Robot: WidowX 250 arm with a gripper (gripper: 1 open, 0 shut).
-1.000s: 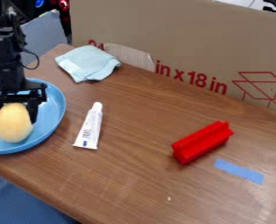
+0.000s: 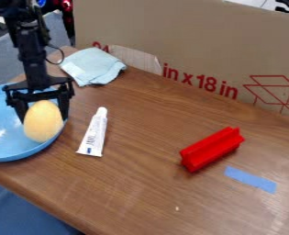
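Observation:
My black gripper (image 2: 38,93) is at the left, its open fingers around the top of a pale yellow oval object (image 2: 42,123) in a blue plate (image 2: 7,140). Whether the fingers touch it is hard to tell. To the right of the plate lies a white tube (image 2: 93,134).
A red block (image 2: 212,148) and a blue strip (image 2: 250,180) lie on the right of the wooden table (image 2: 140,193). A folded light blue cloth (image 2: 93,64) is at the back left, before a cardboard wall (image 2: 195,46). The middle of the table is clear.
The gripper has moved up and to the right. The yellow object has shifted right and slightly up within the plate.

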